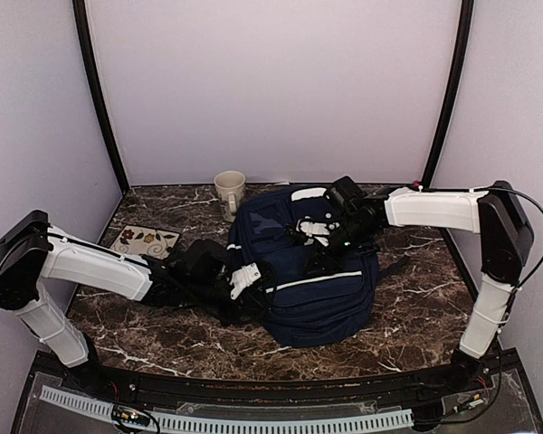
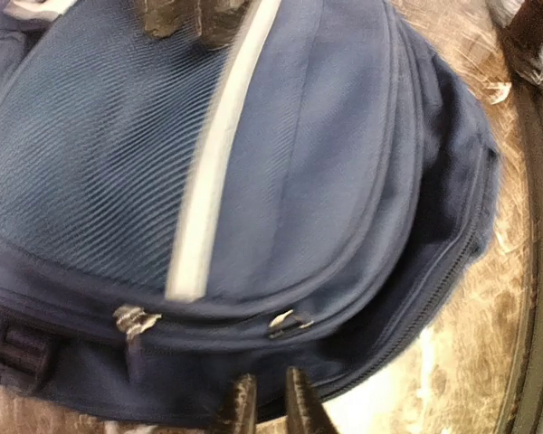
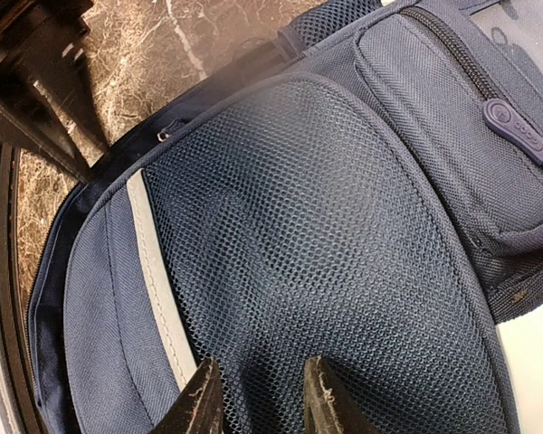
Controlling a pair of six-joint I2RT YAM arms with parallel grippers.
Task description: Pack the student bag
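Observation:
The navy backpack [image 1: 326, 318] lies on the marbled table with its mesh front pocket and pale stripe facing up. At its left edge is my left gripper, its fingertips a little apart and empty. In the left wrist view, an open zipper edge [image 2: 421, 316] of the bag curves close by, with metal zipper pulls [image 2: 136, 320] above. My right gripper stands open over the mesh pocket [image 3: 281, 235], nothing held. Whether either gripper touches fabric, I cannot tell. The bag's inside is hidden.
A white mug [image 1: 229, 192] stands behind the bag, to the left. A flower-patterned flat item [image 1: 145, 240] lies at the left, partly behind my left arm. The table's front strip is clear.

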